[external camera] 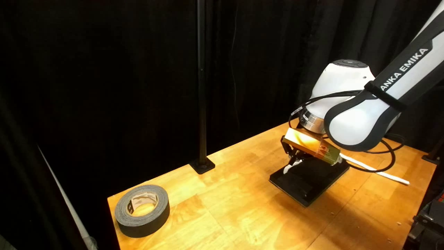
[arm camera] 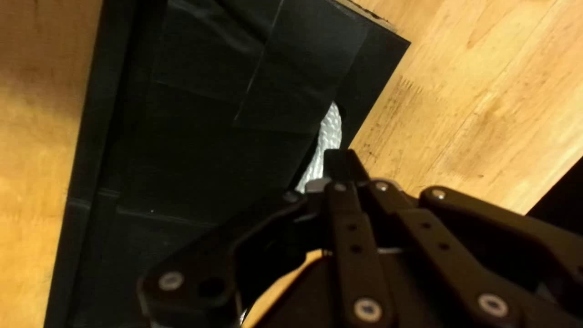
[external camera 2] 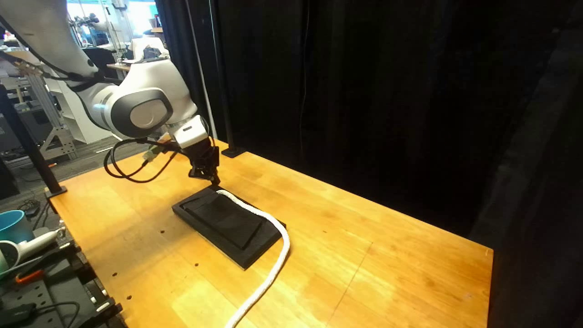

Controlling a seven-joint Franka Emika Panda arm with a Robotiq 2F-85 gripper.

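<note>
A white rope (external camera 2: 283, 247) lies along the table and reaches the top of a flat black board (external camera 2: 227, 221). In the wrist view, a short stretch of the rope (arm camera: 329, 130) shows at a slot near the board's edge and runs back beneath my gripper. My gripper is shut, its fingertips close together just beside that rope; nothing shows clearly between them. From exterior view 1, the gripper (external camera: 294, 159) is low over the board (external camera: 302, 181), close to the rope's short white end (external camera: 291, 167).
A roll of grey tape (external camera: 142, 210) sits at the table's far left corner in exterior view 1. A black post base (external camera: 202, 166) stands at the back edge. Cables (external camera: 389, 156) loop from the wrist. The table between tape and board is clear.
</note>
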